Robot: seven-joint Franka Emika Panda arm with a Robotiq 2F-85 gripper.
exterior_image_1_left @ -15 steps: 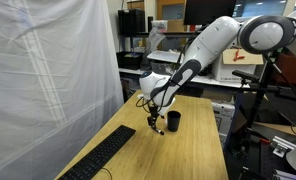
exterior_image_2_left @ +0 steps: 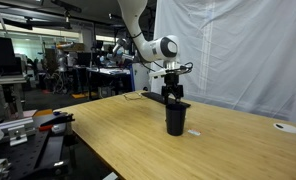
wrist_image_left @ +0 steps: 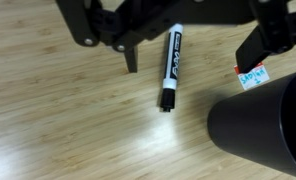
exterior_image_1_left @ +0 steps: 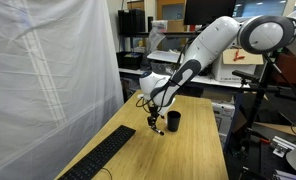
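A white marker with a black cap (wrist_image_left: 170, 72) lies on the wooden table, its capped end toward the bottom of the wrist view. My gripper is open above it, one finger to each side and nothing held. A black cup (wrist_image_left: 263, 128) stands close by on the right in that view, partly cut off by the frame edge. From the side, the cup (exterior_image_2_left: 175, 122) is upright, with my gripper (exterior_image_2_left: 172, 97) just behind it. In exterior view 1 the cup (exterior_image_1_left: 174, 121) is right of the gripper (exterior_image_1_left: 154, 121).
A black keyboard (exterior_image_1_left: 98, 153) lies along the table's left side. A small tag with a red and blue print (wrist_image_left: 253, 76) is beside the cup. Much of the wooden table (exterior_image_2_left: 138, 150) is bare. A white curtain (exterior_image_1_left: 48, 80) hangs beyond its edge.
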